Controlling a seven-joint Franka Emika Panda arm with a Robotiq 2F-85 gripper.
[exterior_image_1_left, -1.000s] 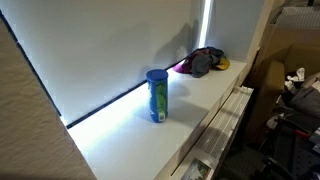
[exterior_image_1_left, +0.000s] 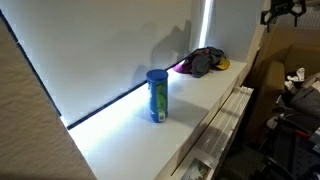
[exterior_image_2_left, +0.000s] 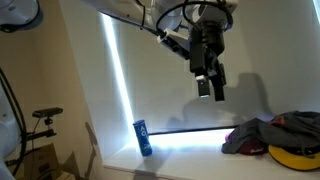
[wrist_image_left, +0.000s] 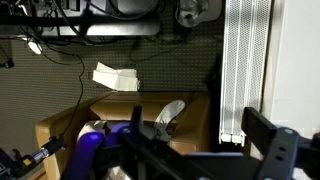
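Observation:
My gripper (exterior_image_1_left: 283, 20) hangs high at the upper right of exterior view 1, in the air, its fingers apart. In exterior view 2 the same gripper (exterior_image_2_left: 211, 88) points down in front of the wall, with nothing between its fingers. A blue canister with a green patch (exterior_image_1_left: 157, 95) stands upright on the white ledge (exterior_image_1_left: 120, 140), well away from the gripper. Farther along the ledge lies a heap of dark caps (exterior_image_1_left: 202, 62), with yellow and magenta showing. From the wrist, the open gripper looks down on the floor; neither canister nor caps appear there.
Below the gripper in the wrist view, a cardboard box (wrist_image_left: 195, 125) holds mixed items. A pale paper sheet (wrist_image_left: 117, 77) lies on the dark floor. A white slatted strip (wrist_image_left: 238, 60) runs along the right. The ledge is clear between canister and caps.
In exterior view 1 my gripper has come down into sight at the upper right; before, only a little of the arm showed at the top edge. Canister and caps have stayed put.

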